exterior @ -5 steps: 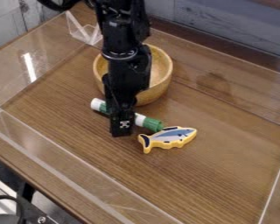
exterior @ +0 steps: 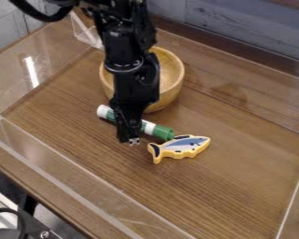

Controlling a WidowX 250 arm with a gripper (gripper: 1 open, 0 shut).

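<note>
My black gripper (exterior: 132,136) points down in the middle of the camera view, low over a white and green cylinder (exterior: 161,132) that lies on the wooden table (exterior: 227,196). The fingertips are small and dark, and I cannot make out anything held between them; they look shut. Just to the right and in front lies a yellow toy fish (exterior: 179,147) with a blue and white body. Behind the arm sits a yellow bowl (exterior: 170,71), partly hidden by it.
The table is bordered by white walls at the back. Free wood surface spreads to the right and in the foreground. A black cable (exterior: 15,213) runs at the lower left.
Compared with a second ago, the gripper has tilted slightly. The cylinder, fish and bowl look unmoved.
</note>
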